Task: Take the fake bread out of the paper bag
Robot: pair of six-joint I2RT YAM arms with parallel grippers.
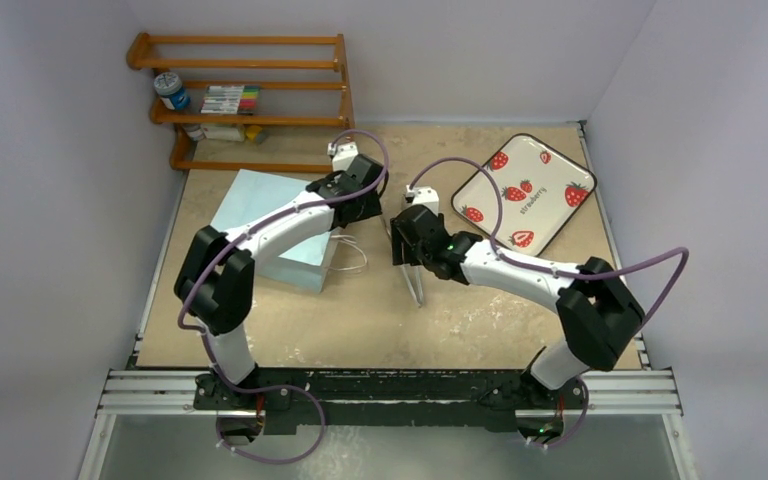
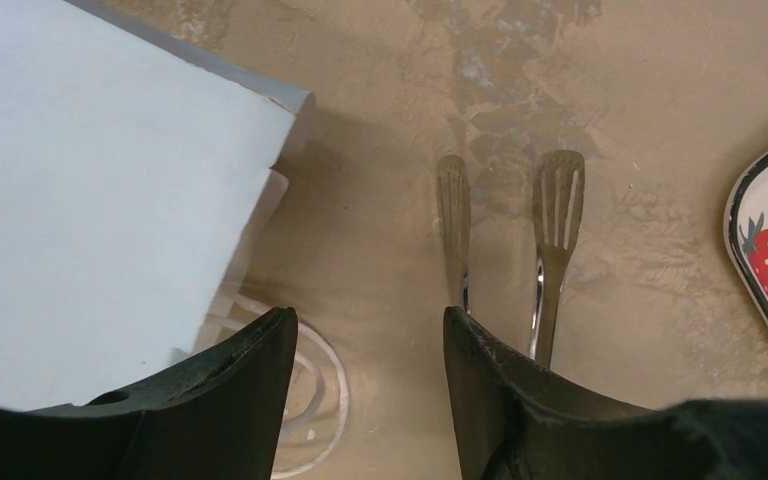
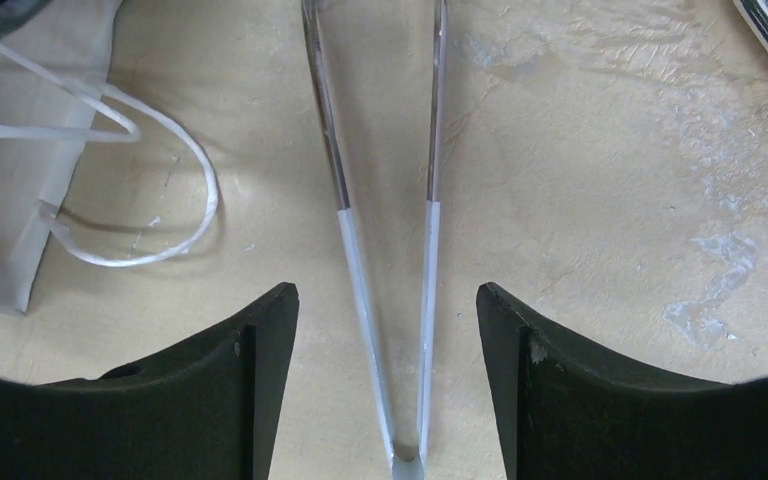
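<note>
The pale blue paper bag [image 1: 305,260] lies on its side at the left, its mouth and white cord handles [image 1: 358,255] turned right. No bread shows; the bag's inside is hidden. By the upper part of its mouth is my left gripper, with its fingers apart and nothing between them. My right gripper stands open above metal tongs [image 3: 430,255], which lie on the table right of the bag. They are seen between its fingers but not gripped. In the left wrist view the tongs' slotted heads [image 2: 560,205] point away.
A strawberry-print tray [image 1: 550,205] lies at the back right, empty. At the back left a wooden rack [image 1: 245,120] holds a blue-lidded jar [image 1: 171,91] and markers [image 1: 228,100]. The front middle of the table is clear.
</note>
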